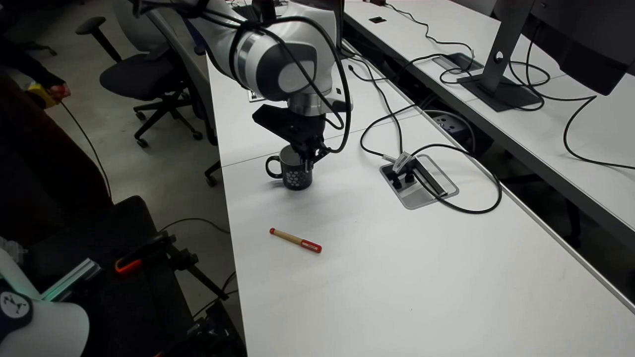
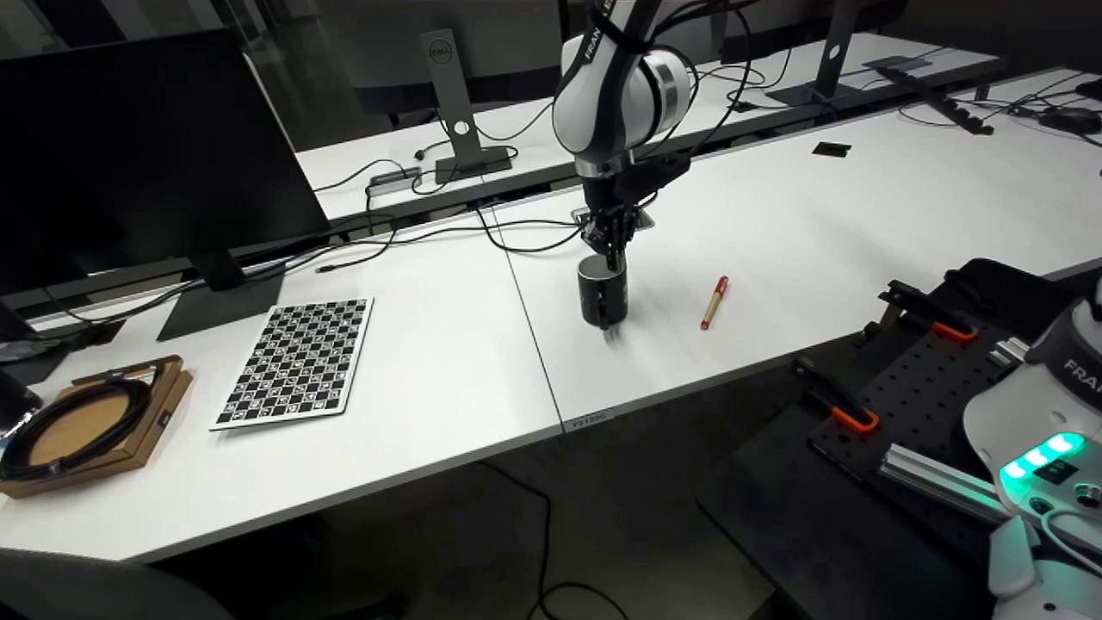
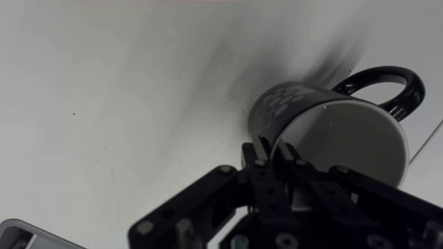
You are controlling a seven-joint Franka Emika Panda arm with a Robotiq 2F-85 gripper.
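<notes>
A dark mug point(image 1: 295, 176) with a light dotted pattern stands upright on the white table. Its handle point(image 3: 409, 89) points away from the gripper side, toward the table's near edge in exterior view 1. My gripper is shut on the mug's rim, with one finger inside the cup and the other against its outer wall. From exterior view 2, the gripper point(image 2: 616, 253) comes down from above onto the mug point(image 2: 602, 293). A red and tan marker point(image 1: 295, 240) lies flat on the table, apart from the mug.
A recessed socket box point(image 1: 419, 181) with looping black cables sits to the mug's right in exterior view 1. A checkered board point(image 2: 300, 362) and a cardboard tray point(image 2: 98, 424) lie on the adjoining table. Around the marker the surface is clear.
</notes>
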